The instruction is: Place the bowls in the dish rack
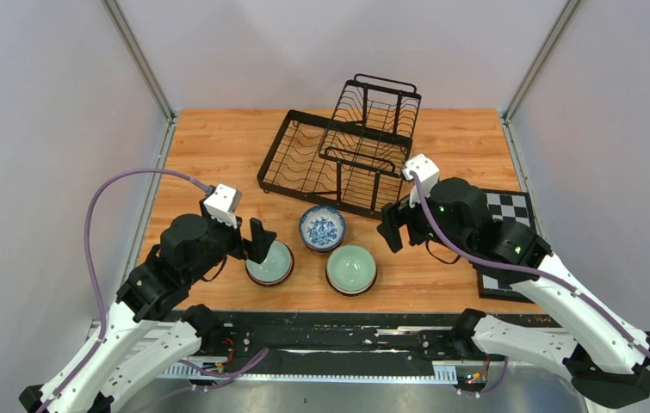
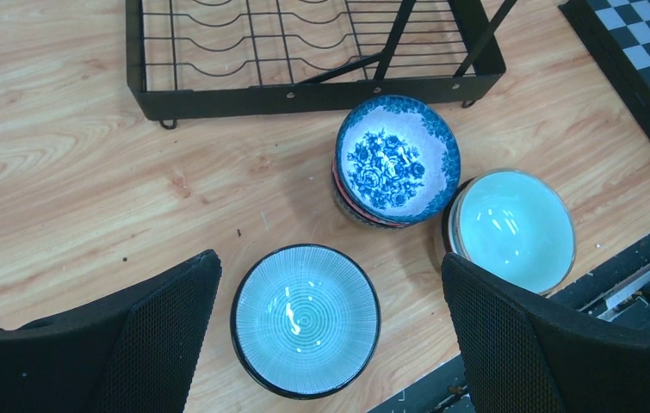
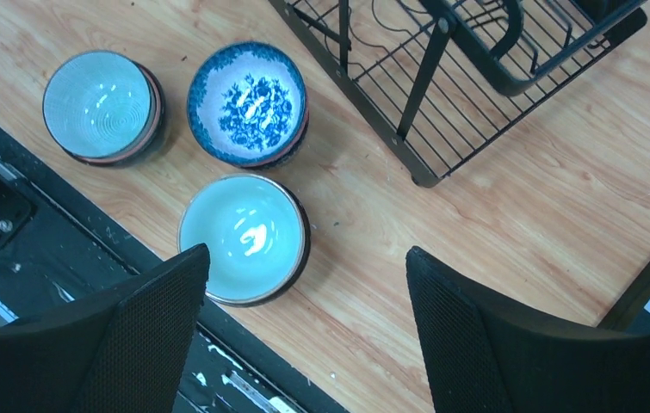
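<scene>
Three small bowl stacks stand on the table: blue floral (image 1: 321,228) in the middle, ribbed pale celadon (image 2: 304,318) at left, smooth celadon (image 3: 242,241) at right. A black wire dish rack (image 1: 304,172) with a raised tier is behind them, with no bowls in it. My left gripper (image 1: 252,243) is open above the left stack, nothing between its fingers. My right gripper (image 1: 397,222) is open above and right of the right stack, also empty.
A checkered board (image 1: 508,206) lies at the table's right edge, partly under my right arm. Bare wood lies left of the rack and behind it at right. The dark table front edge (image 1: 355,323) runs below the bowls.
</scene>
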